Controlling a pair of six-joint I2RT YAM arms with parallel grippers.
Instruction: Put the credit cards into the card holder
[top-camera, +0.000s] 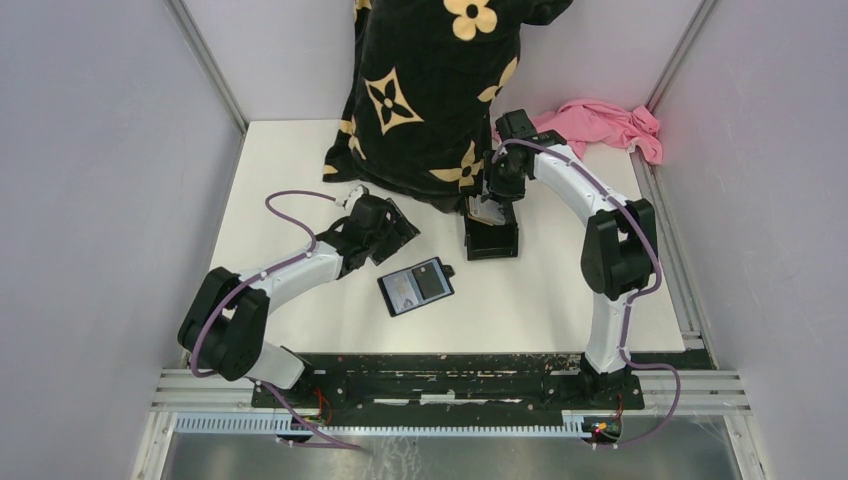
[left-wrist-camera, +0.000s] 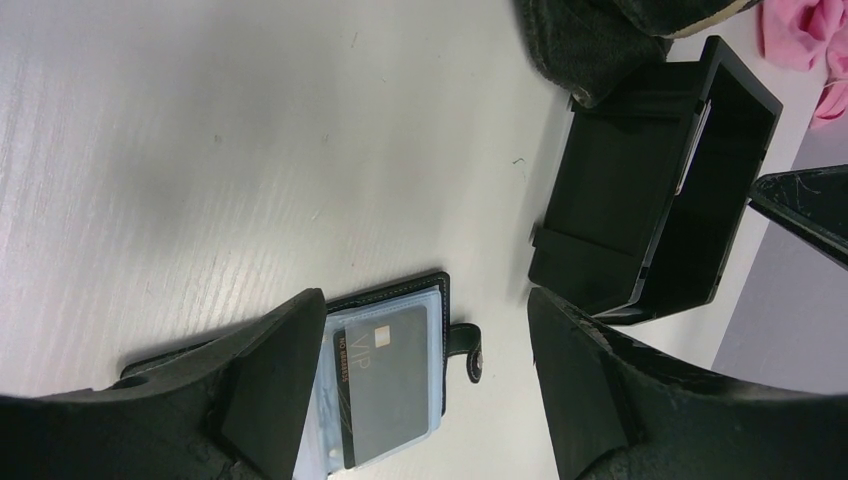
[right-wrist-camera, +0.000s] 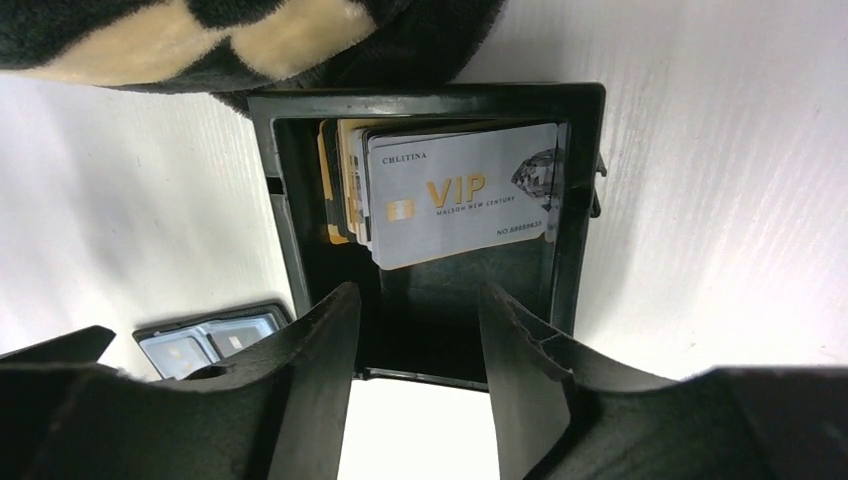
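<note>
A black box (right-wrist-camera: 585, 250) holds a stack of cards (right-wrist-camera: 460, 195), silver VIP on top, in its rear half. My right gripper hangs over the box, fingers parted, nothing between them. The flat black card holder (top-camera: 415, 287) lies left of the box, cards in its clear sleeves, including a grey VIP card (left-wrist-camera: 390, 380). My left gripper is above the holder's far side, fingers parted and empty.
A black-and-tan plush cloth (top-camera: 420, 90) touches the back of the box. A pink cloth (top-camera: 610, 130) lies at the back right. The white table (top-camera: 540, 310) is clear at front and left.
</note>
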